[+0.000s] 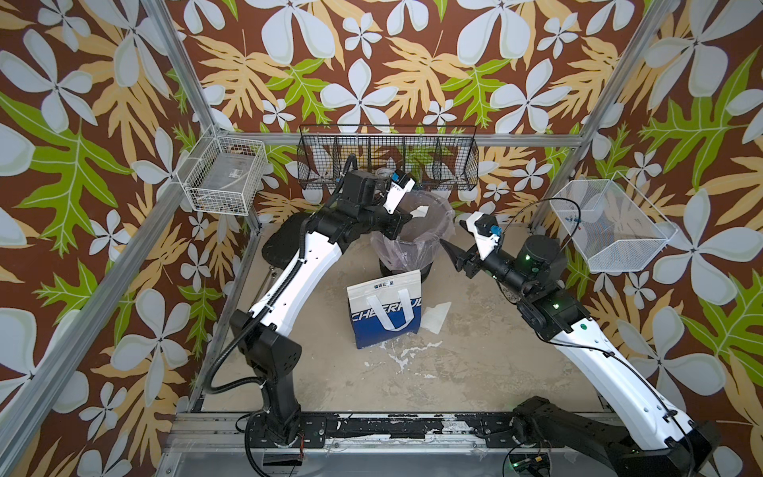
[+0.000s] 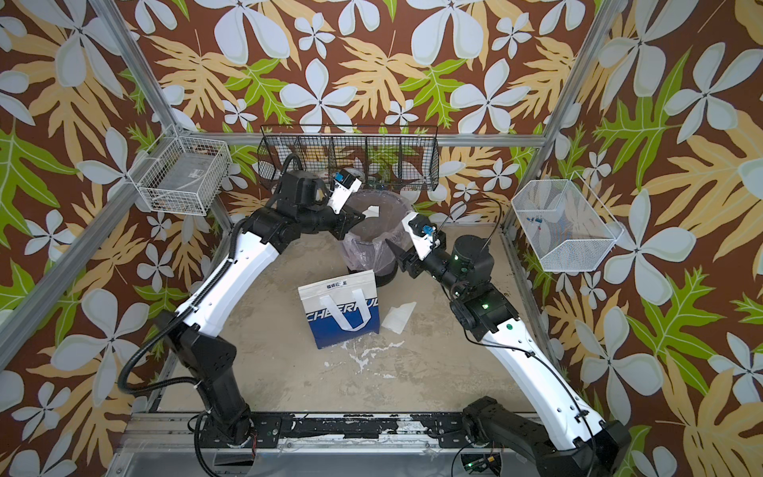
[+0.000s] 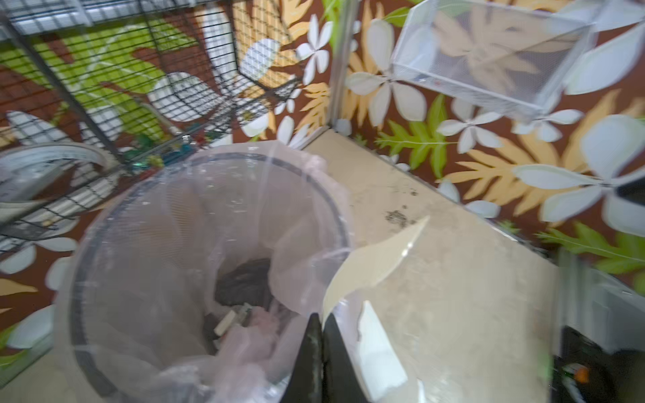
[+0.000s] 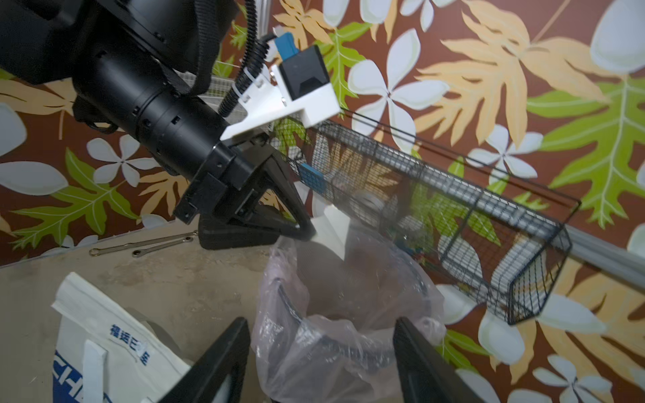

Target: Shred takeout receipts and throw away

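Observation:
Pinched at the tips of my left gripper is a small white scrap of receipt paper (image 4: pixel 331 230). The left wrist view has the scrap (image 3: pixel 368 265) curling up from the shut fingertips beside the bin's rim. The round bin (image 1: pixel 413 238), lined with a clear bag, stands at the back with some rubbish inside. My right gripper is parted and empty, in front of and to the right of the bin. A larger white paper sheet (image 1: pixel 435 316) lies flat on the table.
A blue and white takeout bag (image 1: pixel 385 314) stands in front of the bin, with small white flecks (image 1: pixel 401 356) nearby. A black wire basket (image 1: pixel 387 159) hangs behind the bin. Wrenches (image 4: pixel 144 245) lie at the left. The table's front right is clear.

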